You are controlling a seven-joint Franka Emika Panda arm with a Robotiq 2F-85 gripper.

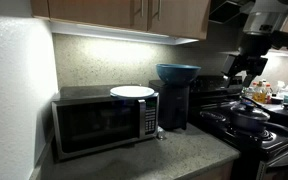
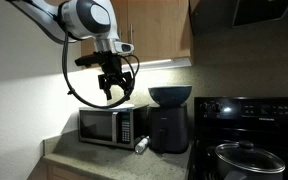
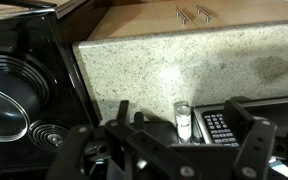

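High above the counter, my gripper stands open, its two fingers wide apart and nothing held between them. It shows as a dark shape at the upper right of the first exterior view, and above the microwave in the second. A white plate lies on top of the microwave. Beside that, a blue bowl rests on a black appliance. A small silver-and-white bottle is on the counter between microwave and appliance.
A lidded pot sits on the black stove. Wooden cabinets hang over the counter. The counter's front strip is bare. Bottles and other items crowd the far right.
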